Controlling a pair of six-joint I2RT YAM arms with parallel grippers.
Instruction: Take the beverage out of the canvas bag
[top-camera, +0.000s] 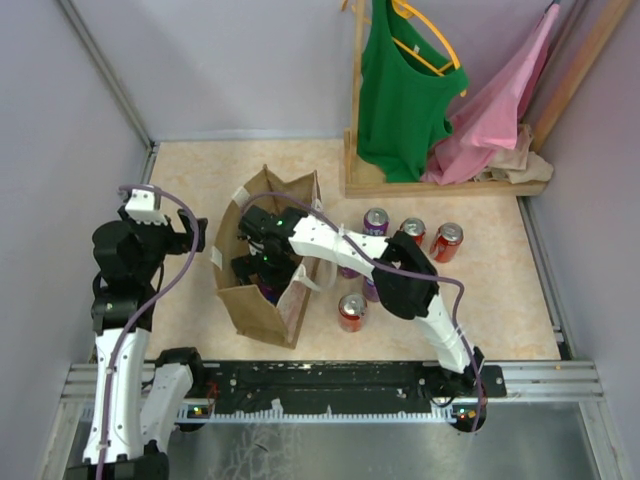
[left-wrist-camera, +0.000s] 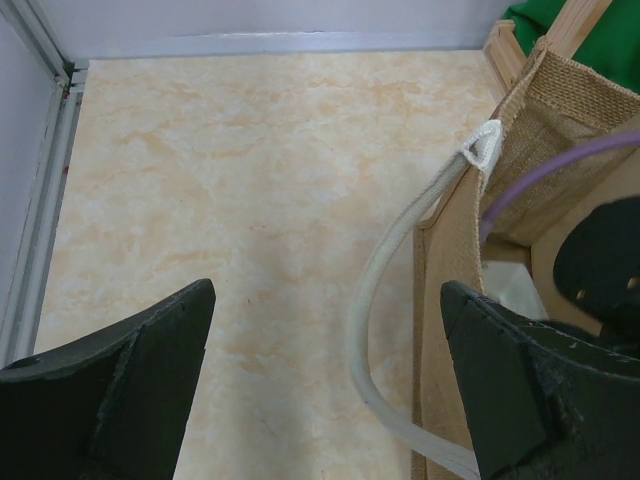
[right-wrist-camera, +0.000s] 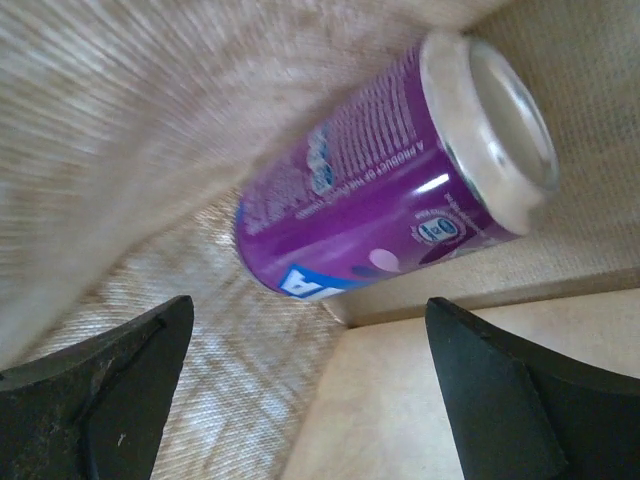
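Note:
The tan canvas bag (top-camera: 262, 318) stands open on the table, left of the middle. Inside it a purple can (right-wrist-camera: 370, 180) leans tilted against the cloth wall, its silver top toward the upper right. My right gripper is down in the bag, open, with the can ahead of its fingertips and nothing between them. From above, the right arm hides most of that can. Outside the bag, on its left, my left gripper hangs open and empty. A white bag handle (left-wrist-camera: 365, 330) and the bag's side wall pass close to its right finger.
Several red and purple cans stand right of the bag, among them a red can (top-camera: 447, 241) and a nearer red can (top-camera: 351, 311). A wooden rack (top-camera: 450, 187) with a green top (top-camera: 410, 95) and pink clothing (top-camera: 492, 110) stands behind. Bare table lies left of the bag.

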